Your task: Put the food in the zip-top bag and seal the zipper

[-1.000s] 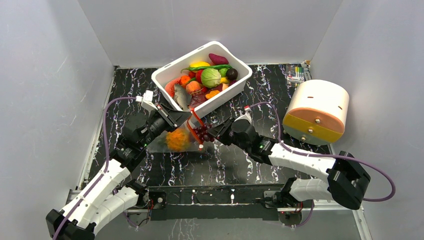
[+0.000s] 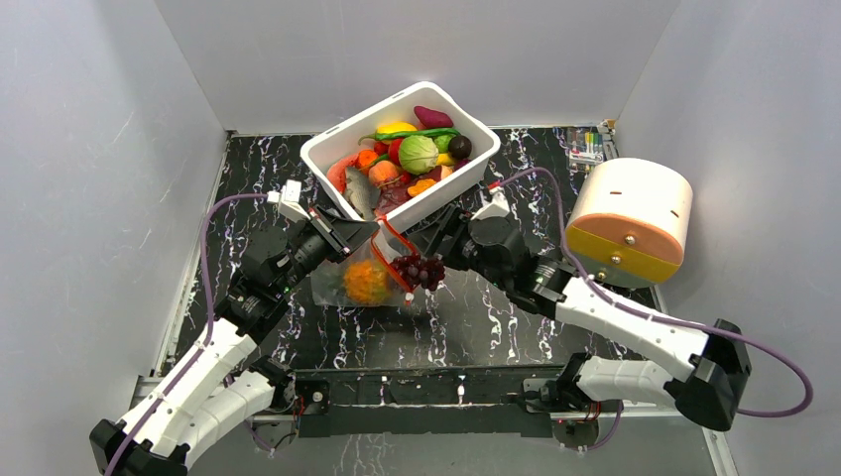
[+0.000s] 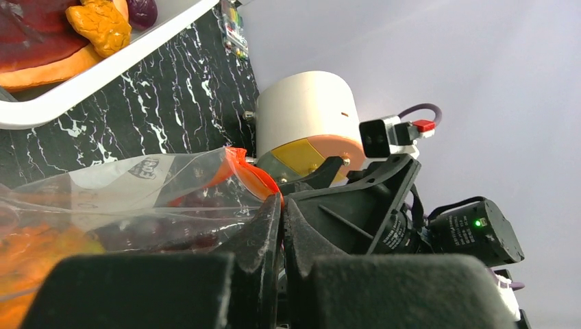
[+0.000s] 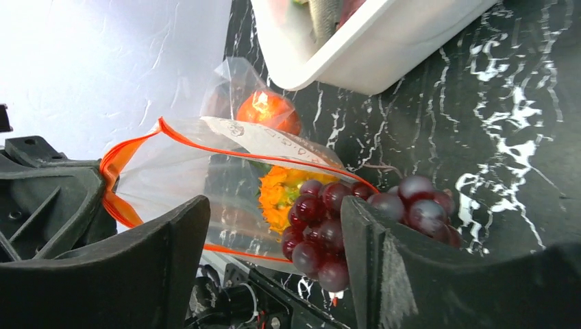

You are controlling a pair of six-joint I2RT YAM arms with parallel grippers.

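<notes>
The clear zip bag [image 2: 332, 288] lies on its side, with an orange-yellow food piece [image 2: 367, 283] inside. My left gripper is shut on the orange rim [image 3: 255, 177] at its mouth. Dark red grapes [image 4: 322, 240] straddle the opening: some sit within the rim, while others [image 4: 428, 209] rest outside on the right. Above the bunch, my right gripper stands open at the mouth, a wide gap between its fingers. The grapes show beyond that gap and behind the right-hand finger [image 4: 373, 250]; whether they touch it, I cannot tell.
Behind the bag is a white bin [image 2: 322, 164] full of toy food, close to both grippers. A round orange item [image 4: 270, 113] shows inside the bag's far end. The cream and yellow box [image 2: 630, 218] stands at the right. Black marble table is clear front right.
My right gripper has moved up and slightly right in the top view, away from the grapes. The grapes and the bag's lower mouth corner have shifted right and down. The left arm has stayed put.
</notes>
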